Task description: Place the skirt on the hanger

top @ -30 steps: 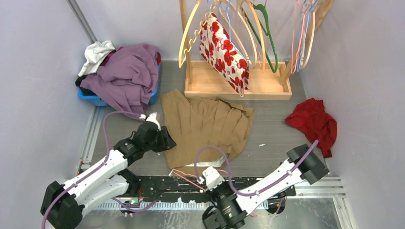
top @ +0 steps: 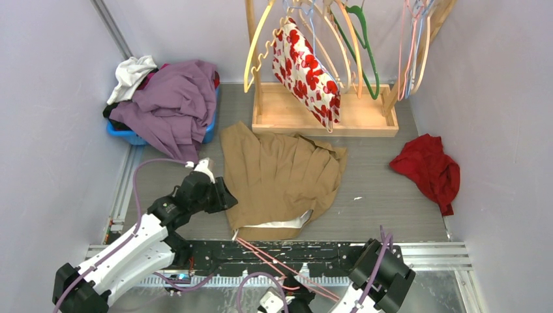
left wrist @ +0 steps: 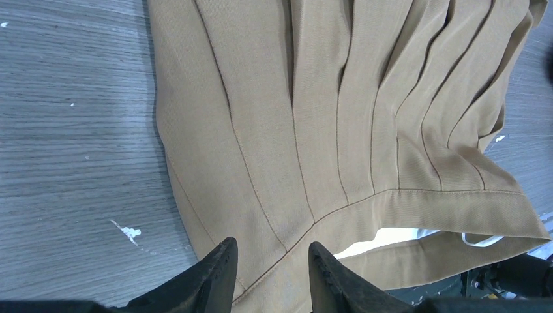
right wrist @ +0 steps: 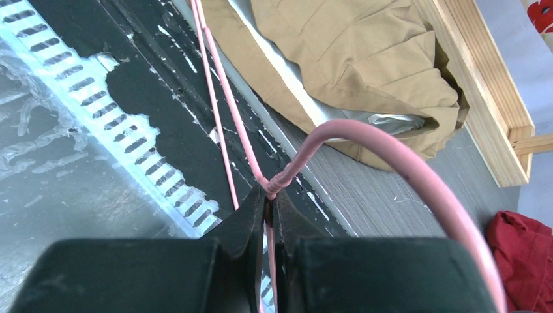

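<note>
A tan pleated skirt [top: 280, 176] lies spread on the grey floor, its waistband towards the front, gaping to show a white lining. Over its left part, my left gripper is open, its fingers apart above the cloth and holding nothing. At the front edge, my right gripper is shut on a pink wire hanger [right wrist: 231, 98], at the twisted neck below the hook. The hanger's pink wires [top: 287, 267] reach leftward to the skirt's front left corner in the top view. Whether the hanger's tip is inside the waistband cannot be told.
Behind the skirt stands a wooden rack [top: 365, 130] with several hangers and a red-flowered garment [top: 303, 72]. A blue basket [top: 135, 138] of clothes is at the back left, a red cloth [top: 430, 169] at the right.
My right arm has drawn back towards the front edge, and the hanger has swung with it. The left gripper has shifted slightly; the skirt looks unmoved.
</note>
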